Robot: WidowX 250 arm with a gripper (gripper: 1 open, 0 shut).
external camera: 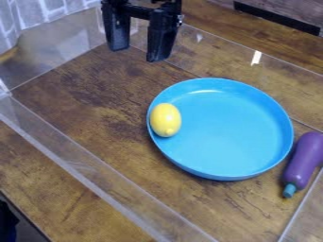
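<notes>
A yellow oval object (165, 120) sits inside the left part of a blue round plate (228, 142). To the right of the plate lies a purple toy eggplant or similar long object (301, 163) with a teal tip. At the top, above and left of the plate, my black gripper (140, 43) hangs with its two fingers apart, open, with nothing visible between them.
The wooden table (76, 104) is clear to the left of the plate and below the gripper. Transparent walls run along the left and lower-left edges, and another edge shows at the lower right.
</notes>
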